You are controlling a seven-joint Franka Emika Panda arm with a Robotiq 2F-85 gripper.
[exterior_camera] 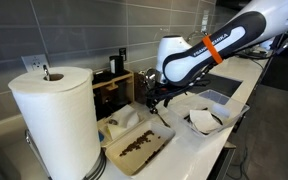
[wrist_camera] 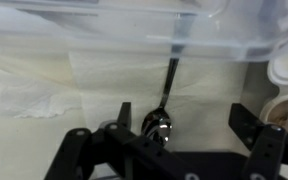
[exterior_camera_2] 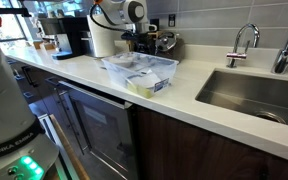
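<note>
A dark metal spoon (wrist_camera: 157, 124) lies on a white paper sheet (wrist_camera: 99, 85) in the wrist view, its bowl toward the bottom and its handle running up beneath the clear plastic edge. My gripper is open above it, with the spoon visible in the gap, nearer the left finger. Nothing is held. From the first exterior view, the gripper (exterior_camera: 156, 104) hangs over the counter between the shallow tray (exterior_camera: 116, 160) and the clear plastic bin (exterior_camera: 235, 104). The second exterior view shows the gripper small and far off behind the bin (exterior_camera_2: 164, 70).
Brown bits lie in the tray. A paper towel roll (exterior_camera: 59, 125) stands at the left, and a wooden organizer (exterior_camera: 109, 98) sits by the wall. To the right of the bin, the counter (exterior_camera_2: 219, 100) is clear up to the sink (exterior_camera_2: 254, 100).
</note>
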